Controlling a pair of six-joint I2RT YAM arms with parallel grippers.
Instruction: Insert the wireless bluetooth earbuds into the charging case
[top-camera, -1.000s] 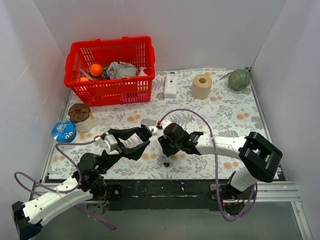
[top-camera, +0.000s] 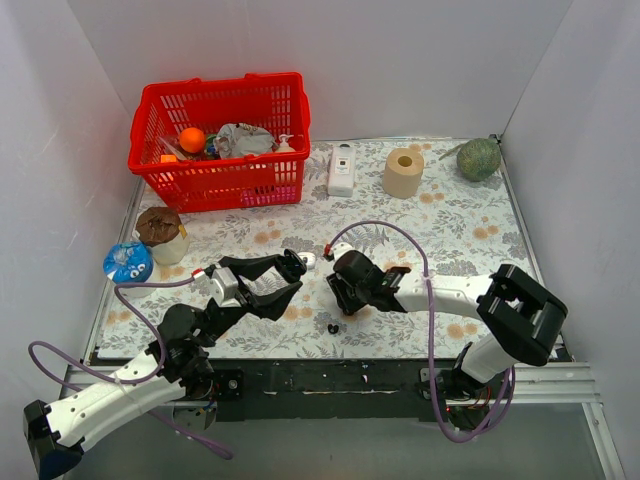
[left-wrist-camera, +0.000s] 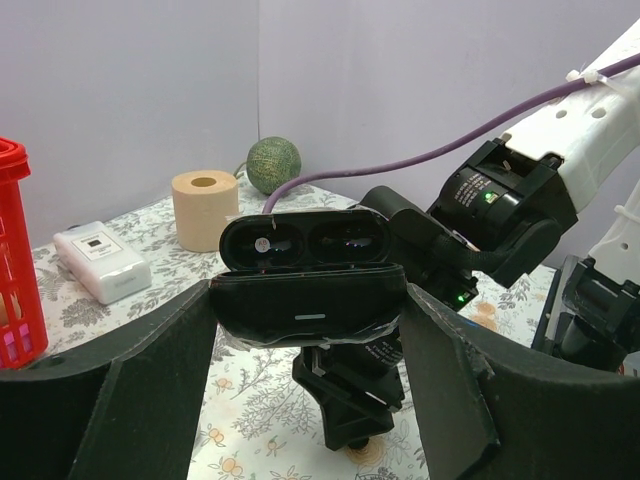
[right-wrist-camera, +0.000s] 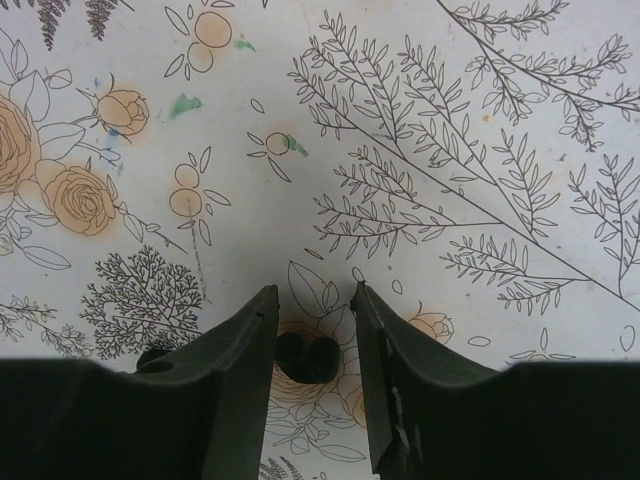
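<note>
The black charging case (left-wrist-camera: 308, 304) is held level with its lid (left-wrist-camera: 305, 240) raised, showing two hollows inside. My left gripper (top-camera: 286, 273) is shut on the case from both sides, above the table; the case's earbud wells can be seen. My right gripper points down with its fingers apart. A black earbud (right-wrist-camera: 308, 358) lies on the patterned cloth and shows in the gap between those fingers, not gripped. Another dark earbud (right-wrist-camera: 153, 357) is partly hidden behind the left-hand finger. From above, one earbud (top-camera: 333, 328) lies in front of my right gripper (top-camera: 346, 302).
A red basket (top-camera: 219, 183) stands at the back left, with a white box (top-camera: 341, 172), a paper roll (top-camera: 403, 173) and a green melon (top-camera: 479, 159) along the back. Bags (top-camera: 128, 263) sit at the left edge. Clear cloth lies behind the right arm.
My right gripper has shifted a little to the right, away from the left gripper. The left arm, the case and the earbud visible from above look unmoved.
</note>
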